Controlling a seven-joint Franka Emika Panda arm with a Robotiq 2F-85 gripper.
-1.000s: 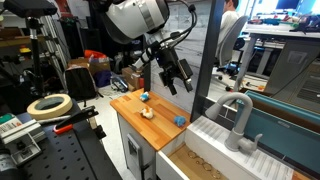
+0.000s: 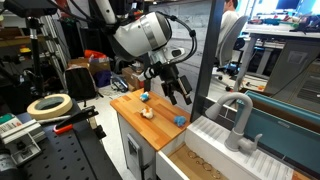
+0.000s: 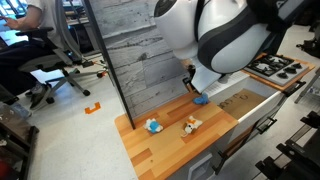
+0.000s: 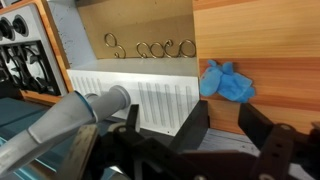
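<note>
A crumpled blue cloth lies on the wooden counter, near the edge by the open drawer. In the wrist view the blue cloth shows right of centre, ahead of the fingers and apart from them. My gripper hangs above the counter near the cloth. Its two dark fingers stand wide apart in the wrist view, the gripper open with nothing between them. Farther along the counter are a small orange and white toy and a blue and white item.
A grey faucet rises beside the drawer. Behind the counter stands a grey plank wall with a dark post at its end. Several rings lie in the drawer. A stove sits beyond it. Bare wood surrounds the cloth.
The arm has come down a little over the counter, its upper part sinking in exterior view 1. The cloth and the other items have stayed put.
</note>
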